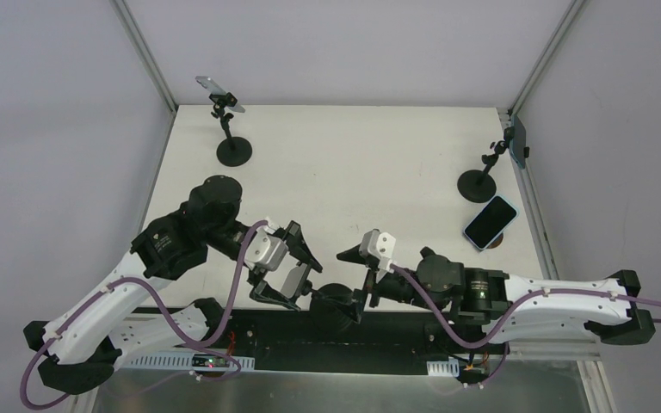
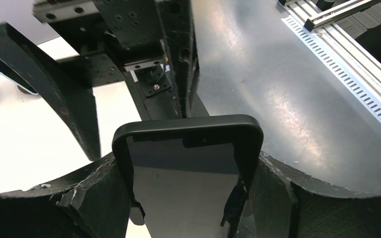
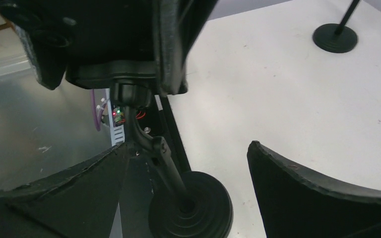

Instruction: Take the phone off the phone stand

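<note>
A dark phone sits in a black phone stand at the table's front edge, its round base (image 3: 208,208) and neck (image 3: 168,168) seen in the right wrist view. My left gripper (image 1: 295,280) is around the phone, fingers on either side of its end in the left wrist view; whether they press on it is unclear. My right gripper is open, approaching the stand's neck from the right, the neck between its fingers in that view with space around it.
Two other stands with phones, one at back left (image 1: 233,151) and one at right (image 1: 475,186), stand on the table. A phone (image 1: 489,222) lies at the right. The middle is clear.
</note>
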